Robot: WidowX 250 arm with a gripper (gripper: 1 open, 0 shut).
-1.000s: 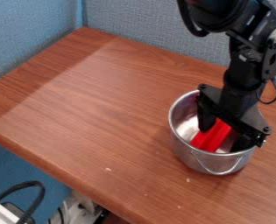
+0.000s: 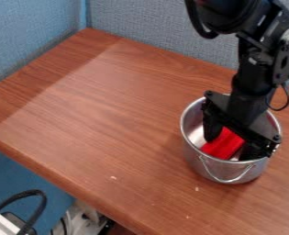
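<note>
A silver metal pail (image 2: 198,161) with a wire handle stands on the right part of the wooden table. Inside it lies a red object (image 2: 225,145). The black gripper (image 2: 238,133) reaches down into the pail over the red object; its fingertips are partly hidden, and whether they are shut on it cannot be told.
The wooden tabletop (image 2: 97,110) is clear to the left of the pail. Blue-grey padded walls stand behind and to the left. Black cables (image 2: 34,197) lie below the table's near-left edge.
The gripper has moved slightly left within the pail, and the red object's visible part has shifted a little.
</note>
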